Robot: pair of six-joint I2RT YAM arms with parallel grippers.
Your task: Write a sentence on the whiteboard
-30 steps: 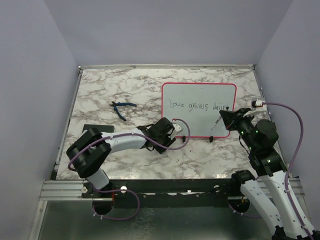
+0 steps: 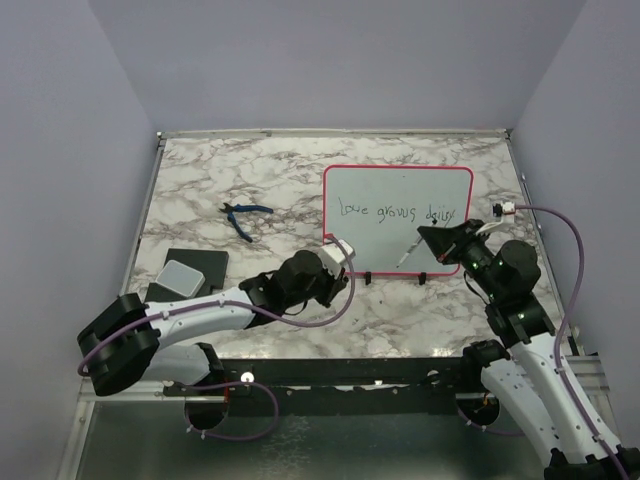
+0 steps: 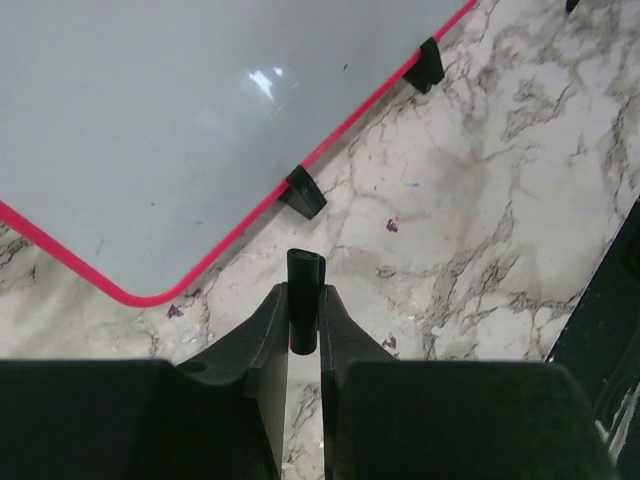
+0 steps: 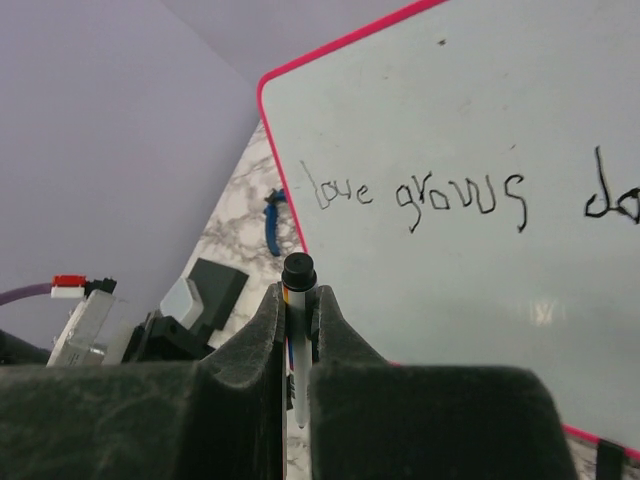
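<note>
The red-rimmed whiteboard (image 2: 395, 250) carries a dark handwritten line (image 2: 385, 212): "love", a word like "gravus", and a third starting "da", partly cut off in the right wrist view. My right gripper (image 2: 430, 236) is over the board's lower right part, shut on a white marker (image 4: 301, 395). The marker slants, its black end (image 4: 298, 268) sticking out past the fingertips. Below the board's lower left corner, my left gripper is shut on a small black cap (image 3: 303, 272) with a hollow-looking end. Cap and marker are apart.
Blue-handled pliers (image 2: 240, 217) lie on the marble table left of the board. A white block sits on a black pad (image 2: 210, 262) further left. Two black clips (image 2: 422, 278) grip the board's lower edge. Marble behind the board is clear.
My left gripper has swung left and slightly down, uncovering a clip and the white block. The right gripper, with the marker, has shifted a little left and down. The writing looks unchanged.
</note>
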